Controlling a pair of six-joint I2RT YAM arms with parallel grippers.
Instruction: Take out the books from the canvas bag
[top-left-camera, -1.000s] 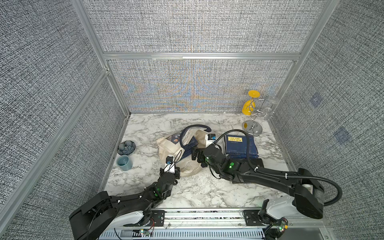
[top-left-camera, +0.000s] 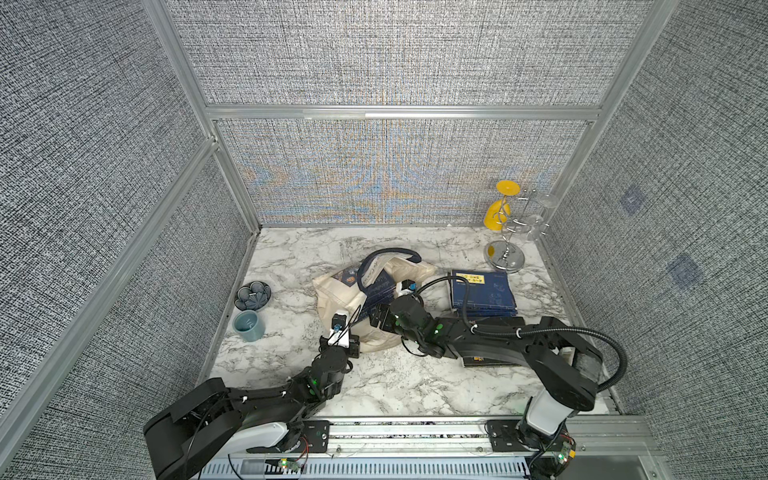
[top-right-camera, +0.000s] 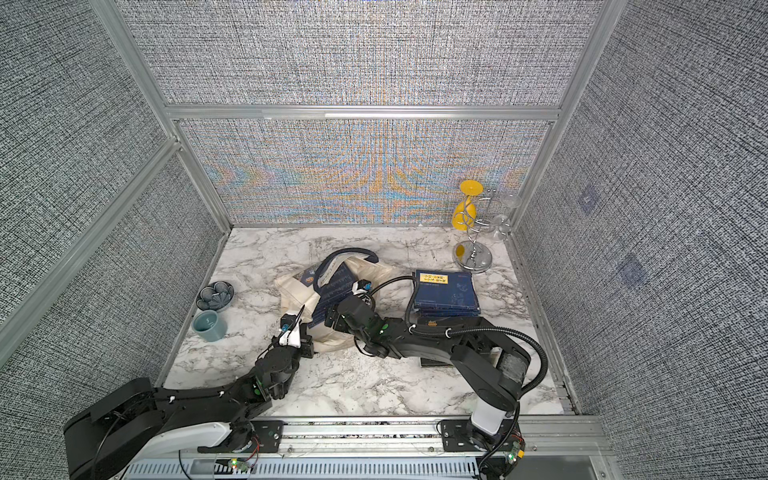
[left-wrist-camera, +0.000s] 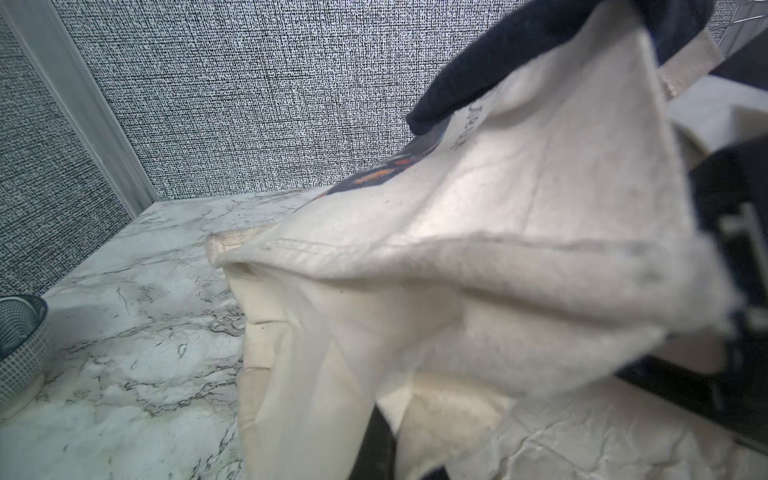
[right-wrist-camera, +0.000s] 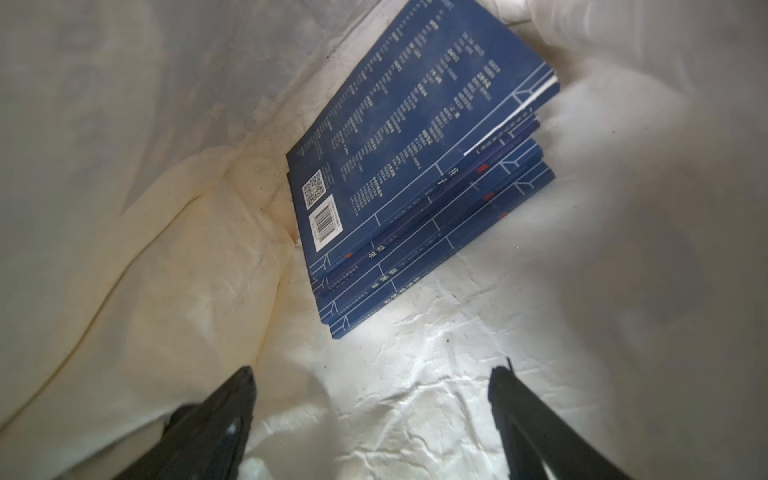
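Note:
The cream canvas bag (top-left-camera: 326, 300) lies mid-table with its dark handle (top-left-camera: 389, 252) looped upward. Inside it, a slanted stack of blue books (right-wrist-camera: 408, 136) shows in the right wrist view, with a barcode on the top cover. My left gripper is shut at the bag's near edge, and canvas rises between and around its dark fingertips; part of them is hidden by cloth. My right gripper reaches into the bag's mouth, fingers apart, nothing between them. The books lie ahead of its fingertips, not touching.
A stack of blue books (top-left-camera: 484, 294) with a yellow label sits right of the bag. Under the right arm lies a dark flat object (top-left-camera: 484, 361). A metal glass rack (top-left-camera: 505, 254) stands at back right. Bowl (top-left-camera: 253, 296) and teal cup (top-left-camera: 249, 325) are at left.
My right gripper has moved left, over and into the bag's mouth, its arm swinging left with it. My left gripper has stayed nearly still at the bag's edge.

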